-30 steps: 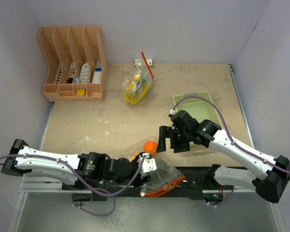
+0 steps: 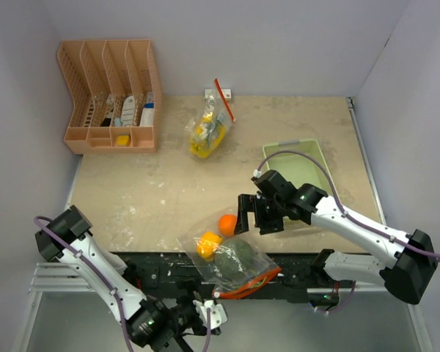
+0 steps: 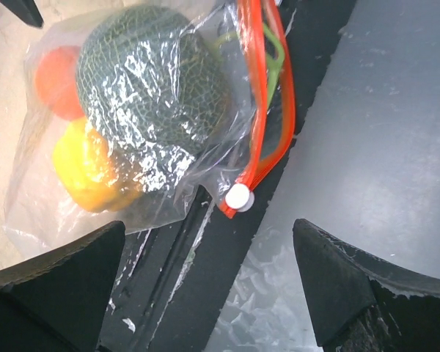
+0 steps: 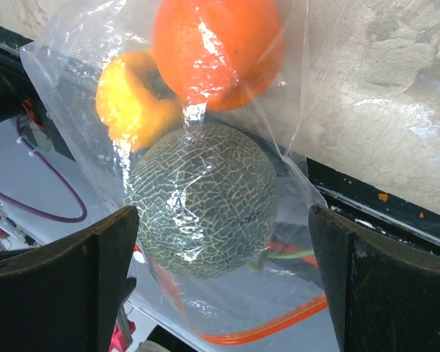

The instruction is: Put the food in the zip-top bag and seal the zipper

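A clear zip bag (image 2: 238, 268) lies at the table's front edge, holding a netted melon (image 3: 150, 88), a yellow pepper (image 3: 88, 165) and an orange round fruit (image 4: 216, 48). Its red zipper end hangs over the dark edge, with a white slider (image 3: 237, 196). Whether it is sealed I cannot tell. My left gripper is open beside the slider end, nothing between its fingers. My right gripper (image 2: 248, 213) is open above the bag's upper right part, nothing between its fingers.
A second bag (image 2: 205, 136) with yellow items lies at the back middle. A peach divided organizer (image 2: 73, 132) stands back left, a green bin (image 2: 301, 169) at right, partly behind my right arm. The middle left of the table is clear.
My left arm has swung down toward the front, away from over the bag, uncovering its pepper. My right gripper has shifted slightly left; the bag looks little changed.
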